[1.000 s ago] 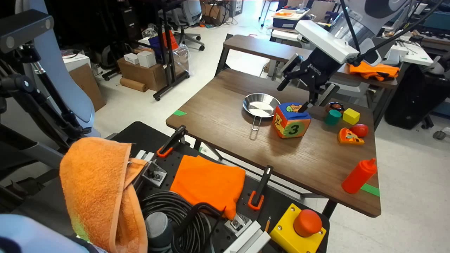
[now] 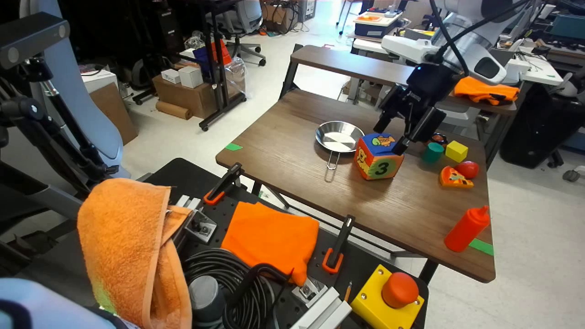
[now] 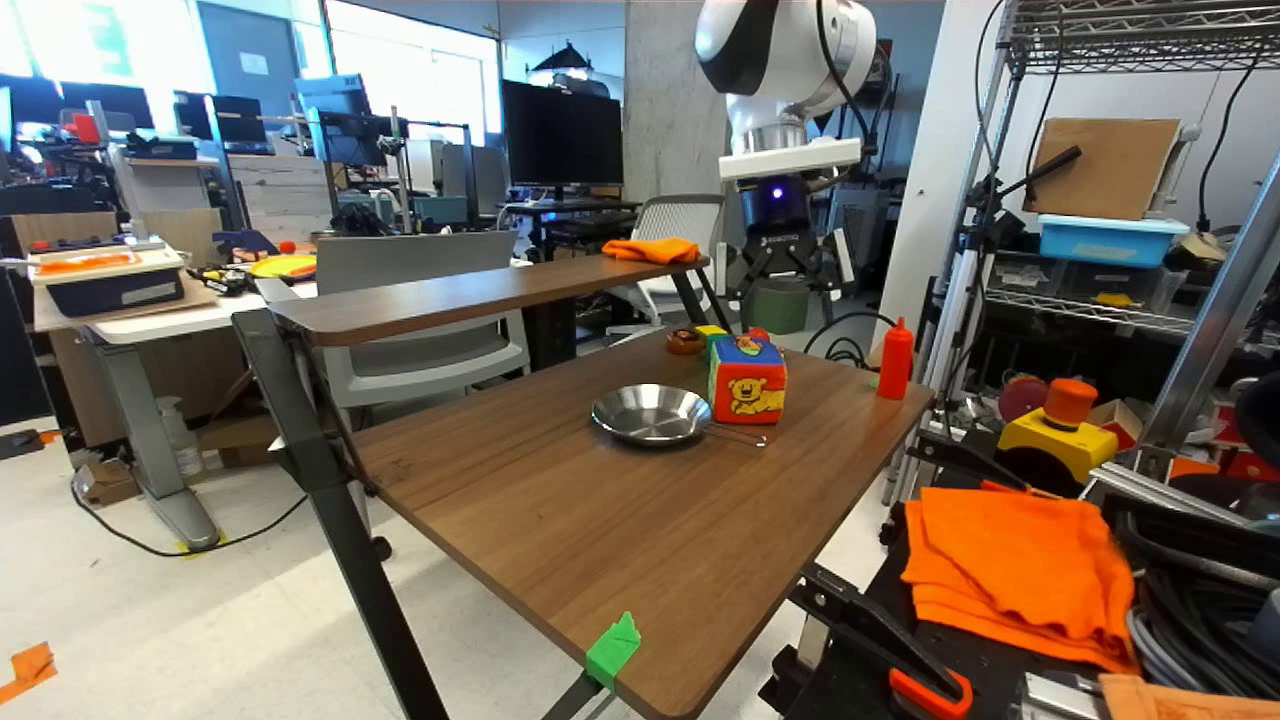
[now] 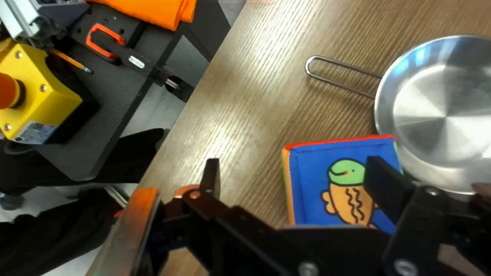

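Note:
A soft cloth cube (image 2: 380,166) with colourful picture faces rests on the brown table, a "3" on one side. Its blue top (image 4: 313,184) carries a green and orange fish in the wrist view. Above the cube my gripper (image 2: 389,140) is tilted, its fingers spread wide and nothing held. One finger (image 4: 386,177) overlaps the cube's top in the wrist view, while the other finger (image 4: 211,177) appears over bare wood. Whether either touches the cube I cannot tell. Beside the cube sits a shiny metal pan (image 3: 651,414) with a wire handle.
Behind and right of the cube lie a green cup-like piece (image 2: 433,152), a yellow block (image 2: 456,151), a red ball-like toy (image 2: 467,169) and a toy pizza slice (image 2: 455,178). A red bottle (image 2: 467,229) stands near the right front corner. The table's left end is clear.
My gripper has turned and shifted slightly toward the table's front, its fingertips now lower beside the cube's top in exterior view 1. The cube, pan and other toys have not moved.

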